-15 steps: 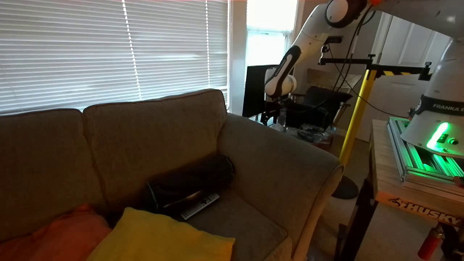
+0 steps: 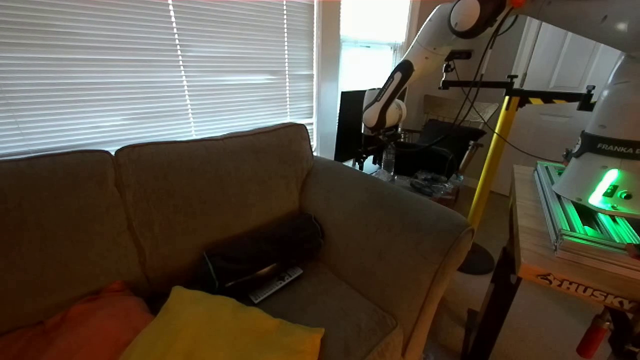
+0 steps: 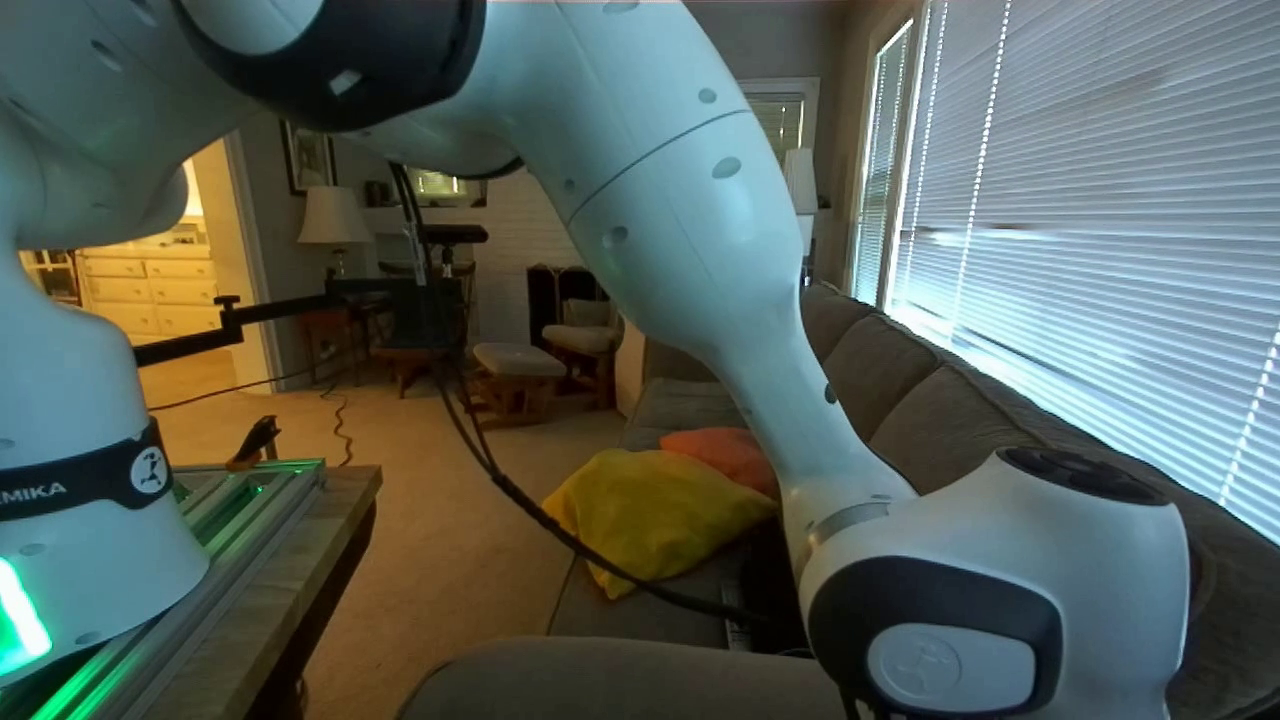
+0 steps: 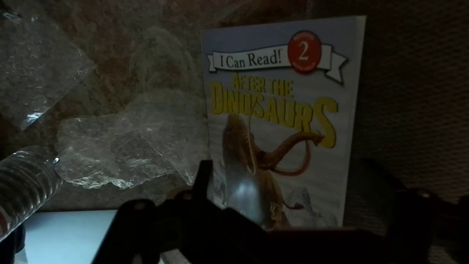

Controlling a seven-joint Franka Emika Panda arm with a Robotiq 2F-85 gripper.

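Note:
In the wrist view a thin book point(image 4: 281, 123), "After the Dinosaurs", lies face up below the hand, a mammoth on its cover. My gripper stands open over the lower part of the book. One dark finger point(image 4: 203, 180) is by the left edge of the cover, the other past its right edge. No grip on the book shows, and the height above it is hard to judge. From exterior view 1 the gripper point(image 2: 369, 157) appears small and dark behind the sofa's armrest; the book is hidden there.
Clear crumpled plastic point(image 4: 132, 145) and a ribbed clear bottle point(image 4: 28, 189) lie left of the book. Woven sofa fabric point(image 4: 417, 96) borders it on the right. The sofa armrest point(image 2: 384, 210) stands in front, with a remote point(image 2: 276, 285) and a yellow pillow point(image 2: 222, 330) on the seat.
The arm's wrist and gripper have shifted slightly to the left in exterior view 1. The sofa and the things on it have stayed where they were.

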